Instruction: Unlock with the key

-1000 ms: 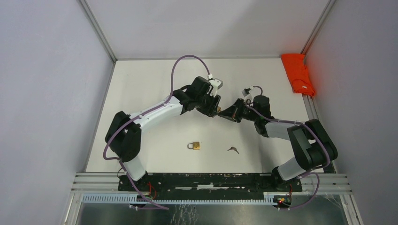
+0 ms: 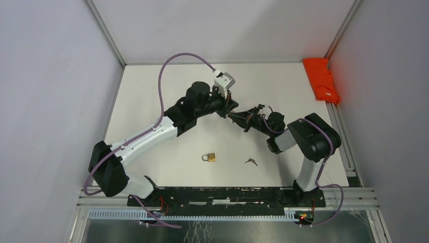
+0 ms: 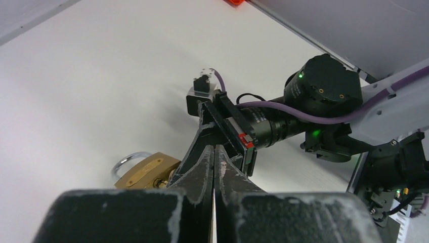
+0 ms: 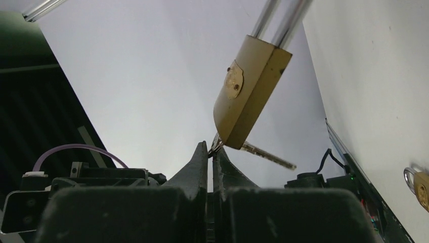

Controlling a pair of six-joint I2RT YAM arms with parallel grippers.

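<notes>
A brass padlock (image 4: 251, 91) is up in the air in the right wrist view, its shackle (image 4: 281, 23) running out of the top edge. My right gripper is shut on a key (image 4: 216, 144) at the padlock's lower end. A second key's blade (image 4: 268, 155) sticks out to the right below it. The left wrist view shows the same padlock (image 3: 150, 171) beside the right gripper's tips, its shackle (image 3: 128, 159) looping left, clear of any fingers. My left gripper is shut, with nothing visible between its fingers. Whether the shackle is released, I cannot tell.
Another padlock (image 2: 209, 157) lies on the table (image 2: 177, 169), with a pair of keys (image 2: 251, 161) to its right. An orange cloth (image 2: 322, 78) sits at the far right corner. Both arms meet closely over the table's middle.
Both arms have shifted left over the second. The left forearm has swung outward. The table objects have not moved.
</notes>
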